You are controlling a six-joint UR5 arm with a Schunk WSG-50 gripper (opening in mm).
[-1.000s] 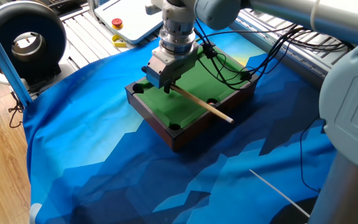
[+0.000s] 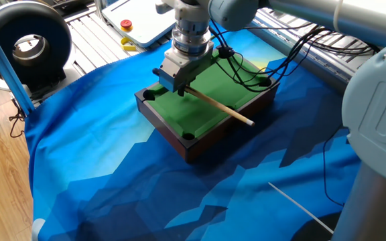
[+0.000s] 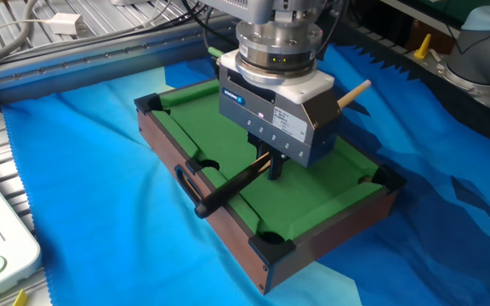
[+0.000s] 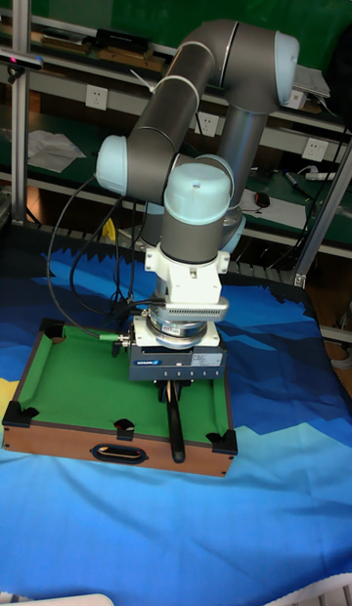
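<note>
A small pool table (image 3: 262, 255) with green felt and brown walls stands on the blue cloth. Over its felt, my gripper (image 3: 266, 166) points down, shut on a cue stick (image 3: 232, 189). The stick's black handle end (image 4: 175, 429) reaches out over the table's long side wall. Its pale wooden end (image 2: 230, 112) sticks out past the opposite side in exterior view 1. The cue lies roughly crosswise to the table's long side. I see no balls on the visible felt; the gripper body hides part of it.
Loose black cables (image 2: 293, 67) hang beside the arm over the table. A thin white rod (image 2: 300, 206) lies on the cloth apart from the table. Free cloth (image 2: 112, 181) surrounds the pool table. A red button (image 2: 126, 24) sits at the back.
Since a second ago, the cue's pale tip has shifted slightly up and right in exterior view 1, with the gripper moving a little too. The pool table has stayed in place.
</note>
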